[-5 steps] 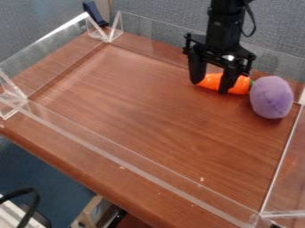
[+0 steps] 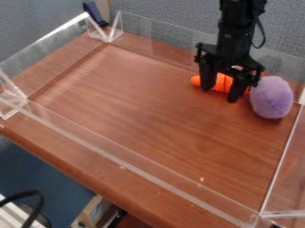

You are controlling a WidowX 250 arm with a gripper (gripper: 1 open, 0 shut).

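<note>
My black gripper [image 2: 222,80] is low at the back right of the wooden board, its fingers straddling an orange carrot-like object [image 2: 204,80] that lies on the board. Whether the fingers are closed on it or only around it is hard to see. Right of it sits a purple object [image 2: 272,98], like an eggplant or cabbage, touching or very near the gripper's right side.
Clear plastic walls [image 2: 143,166] border the wooden board [image 2: 131,107]. The middle, left and front of the board are empty. The back wall is close behind the gripper.
The gripper has come down and a little to the right over the orange object, which is now more covered by it. The purple object looks unmoved.
</note>
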